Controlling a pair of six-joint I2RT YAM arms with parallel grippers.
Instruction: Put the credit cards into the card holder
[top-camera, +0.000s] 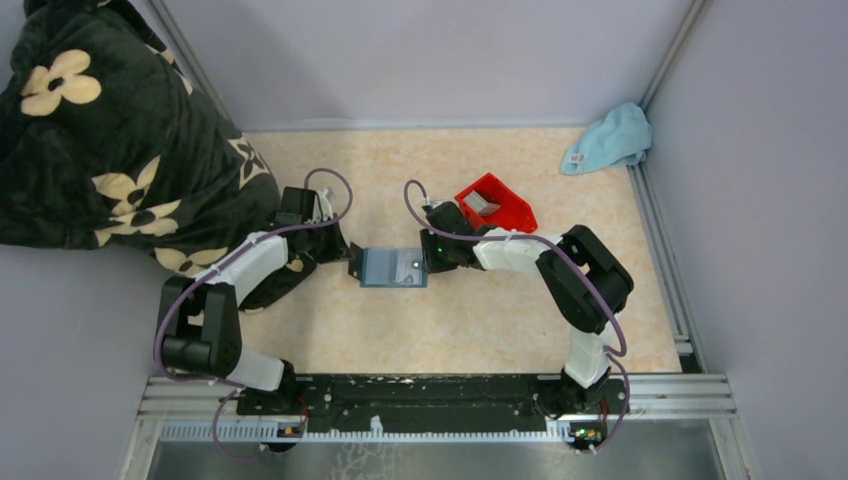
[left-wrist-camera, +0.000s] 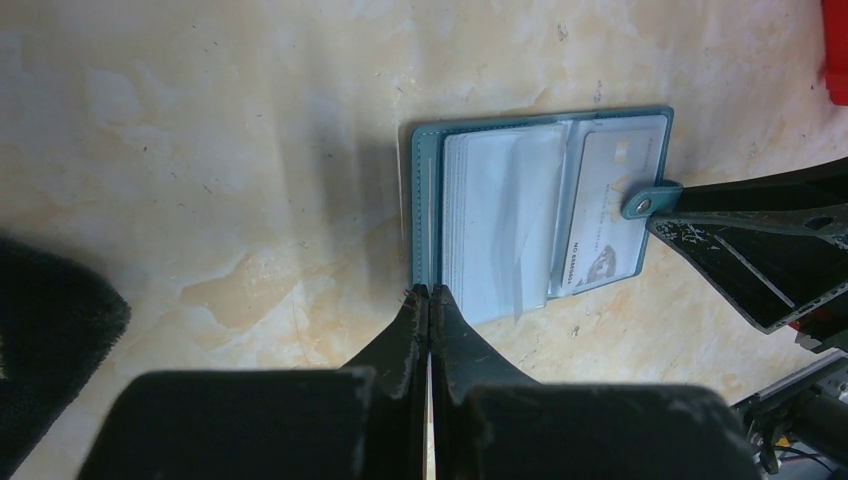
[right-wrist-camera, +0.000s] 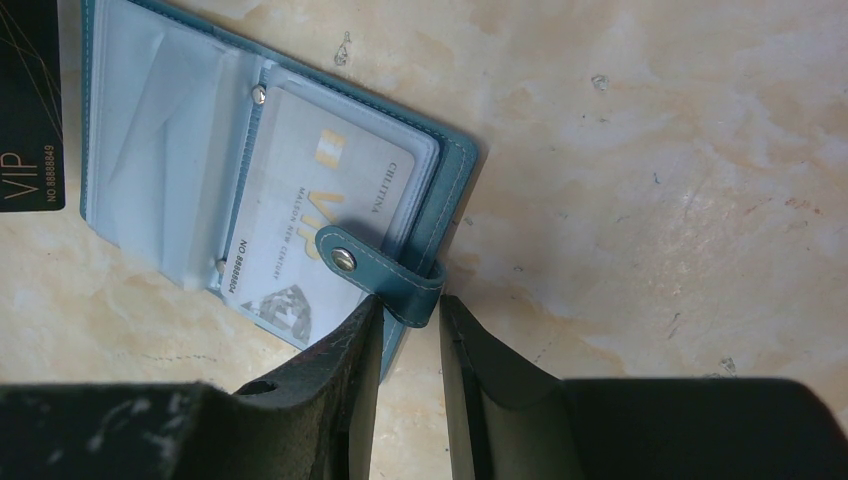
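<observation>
A blue-grey card holder lies spread open on the table, clear sleeves up. Its right sleeve holds a pale card. In the right wrist view a black VIP card stands at the holder's left side. My left gripper is shut on this card, which shows only as a thin edge in its own wrist view. At the holder's right edge, my right gripper is part open around the snap strap. Its fingers stand apart, with the strap's bend between the tips.
Behind the right gripper sits a red tray with pale cards inside. A light blue cloth lies at the back right. The dark flowered blanket fills the left side. In front of the holder the table is clear.
</observation>
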